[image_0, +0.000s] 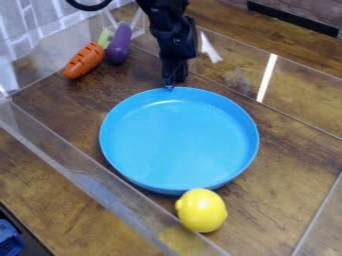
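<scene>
The black gripper (174, 72) hangs at the top centre, just behind the far rim of a round blue plate (178, 140), its fingertips low near the table. It looks shut, with nothing visible between its fingers. A yellow lemon (201, 210) lies in front of the plate. At the upper left lie an orange carrot (83, 62) with a green top and a purple eggplant (119, 45). A small white object (210, 50), unclear in shape, is partly behind the gripper on its right.
Clear plastic walls run along the left and near left. A blue object (8, 240) shows at the bottom left corner outside them. The wooden table (287, 120) is bare to the right of the plate.
</scene>
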